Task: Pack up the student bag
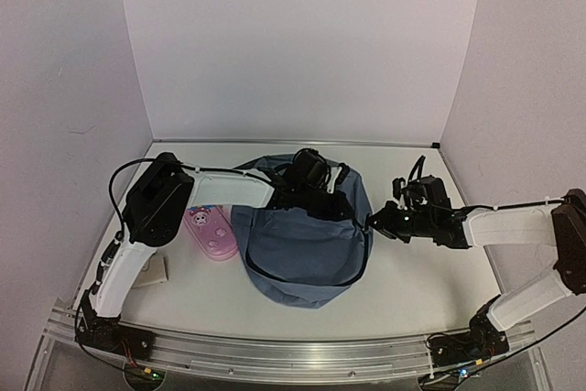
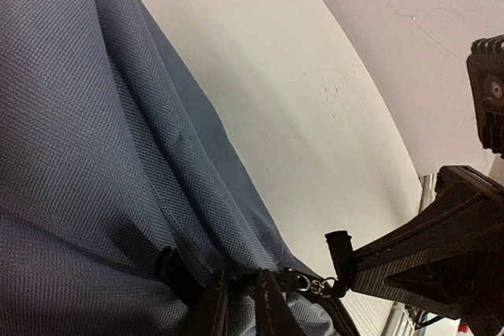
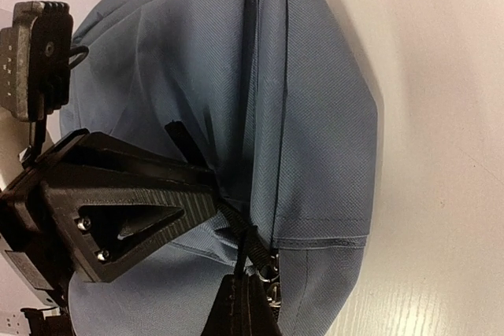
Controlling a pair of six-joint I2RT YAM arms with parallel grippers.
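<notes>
The blue-grey bag (image 1: 300, 258) lies in the middle of the table, its front flap rimmed by a dark zipper. My left gripper (image 1: 352, 213) reaches over the bag to its right side. In the left wrist view, my left gripper is still slightly open around a black zipper pull (image 2: 181, 273), whose end sticks out past the fingers. Across from it, my right gripper is shut on a second black pull (image 3: 246, 245) at the bag's right edge. Metal zipper sliders (image 3: 270, 281) sit close together between the two grippers.
A pink case (image 1: 211, 233) with a cartoon face lies left of the bag, partly under the left arm. A small beige item (image 1: 151, 270) sits further left, partly hidden. The table right of the bag and along the front is clear.
</notes>
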